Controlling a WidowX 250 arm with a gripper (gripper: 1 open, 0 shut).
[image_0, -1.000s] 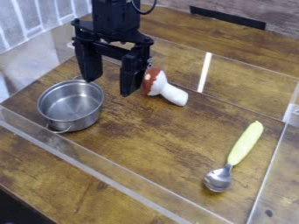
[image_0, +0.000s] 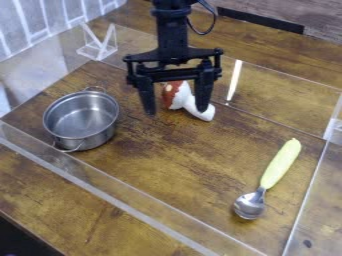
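Note:
My black gripper (image_0: 175, 97) stands open over a red and white toy mushroom (image_0: 191, 108), its two fingers on either side of the toy, which is partly hidden behind them. A steel pot (image_0: 82, 122) sits on the wooden table (image_0: 174, 175) at the left. A spoon with a pale yellow handle (image_0: 279, 163) lies at the right.
Clear barriers run along the sides of the work area, with white fittings (image_0: 99, 42) at the back left. The middle and front of the table are bare.
My gripper has moved right and back from beside the pot to over the mushroom, and has turned. The pot, mushroom and spoon look unmoved.

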